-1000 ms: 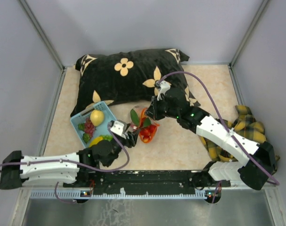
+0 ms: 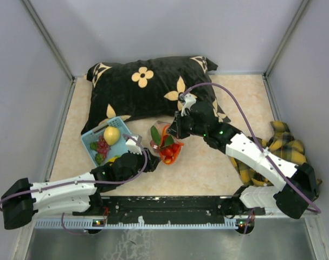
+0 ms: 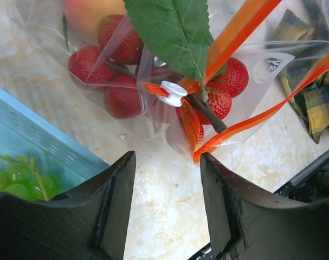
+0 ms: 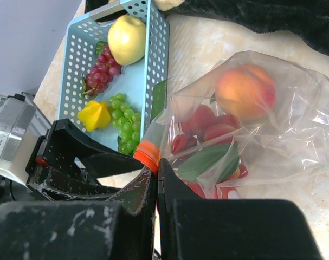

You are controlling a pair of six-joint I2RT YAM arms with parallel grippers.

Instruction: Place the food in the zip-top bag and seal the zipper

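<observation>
The clear zip top bag [image 4: 310, 122] lies mid-table with a peach [image 4: 245, 92], strawberries [image 3: 121, 103] and green leaves [image 3: 175, 32] inside. Its orange zipper strips [image 3: 240, 125] stand apart, and a white slider [image 3: 172, 93] sits near where they meet. A brown stem [image 3: 207, 114] pokes out by the slider. My right gripper is shut on the orange edge of the bag. My left gripper is open, just short of the slider and strips, nothing between its fingers.
A blue basket [image 4: 156, 54] with a yellow fruit [image 4: 126, 40], red grapes [image 4: 104, 70] and green grapes [image 4: 125, 120] stands left of the bag, close beside my left gripper. A dark cushion [image 2: 148, 86] lies behind. A checked cloth [image 2: 281, 146] is at the right.
The left gripper came a little to the right and slightly toward the front, beside the bag. The right arm and the bag look unmoved.
</observation>
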